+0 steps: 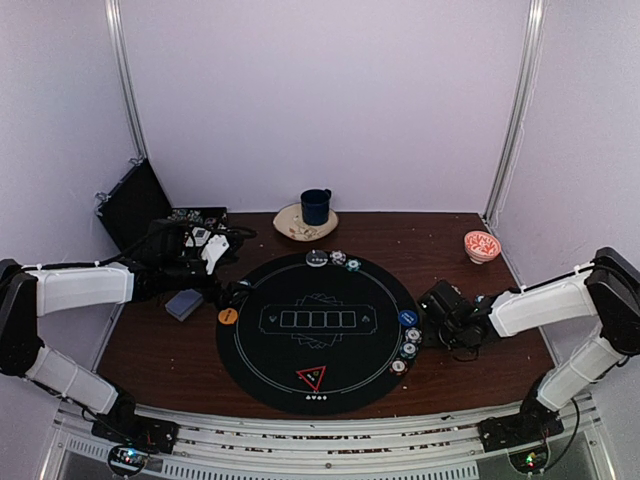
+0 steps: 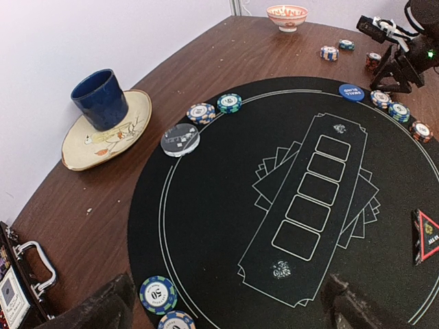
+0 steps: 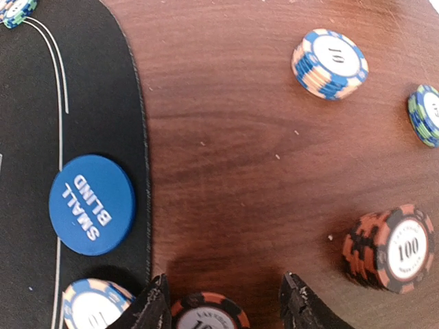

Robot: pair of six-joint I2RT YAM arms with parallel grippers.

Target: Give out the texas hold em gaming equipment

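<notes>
The black poker mat (image 1: 280, 355) carries a blue Small Blind disc (image 3: 91, 204), chip stacks along its rim and a red triangular marker (image 1: 311, 377). My right gripper is low at the mat's right edge, part open, with a red-black chip stack (image 3: 206, 317) below and between its fingertips; contact cannot be told. On the wood beside it stand a 100 stack (image 3: 406, 248), a blue-white 10 stack (image 3: 336, 55) and a green-blue stack (image 3: 429, 116). My left gripper stands open over the mat's left side, near 50 chips (image 2: 157, 293).
The open chip case (image 1: 140, 205) is at the back left, a card box (image 1: 184, 304) left of the mat. A plate (image 1: 292, 225) with a mug (image 1: 315, 205) is at the back, a bowl (image 1: 480, 245) at the back right. The mat's centre is clear.
</notes>
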